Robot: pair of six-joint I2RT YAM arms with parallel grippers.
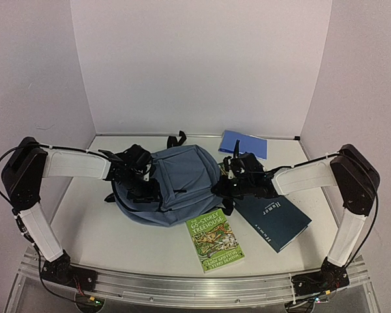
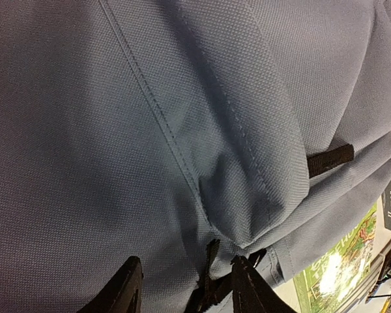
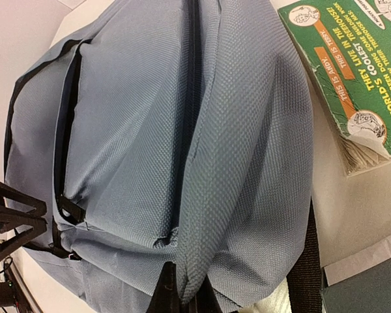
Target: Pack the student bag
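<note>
The grey-blue bag (image 1: 186,166) lies on its side on the table, its front pocket upward. Over its left part my left gripper (image 1: 158,193) stands open; in the left wrist view its fingers (image 2: 127,285) are spread above the fabric, a black zipper pull (image 2: 209,277) showing between them and apparently not gripped. At the bag's right end my right gripper is shut on a fold of bag fabric (image 3: 205,215). A green treehouse book (image 1: 215,240) lies in front of the bag, a dark "Humor" book (image 1: 274,220) to the right.
Behind the right arm a blue folder (image 1: 247,144) lies at the table's back edge. A black strap (image 3: 306,267) hangs from the bag beside the right gripper. Table surface is bare at the front left and front right.
</note>
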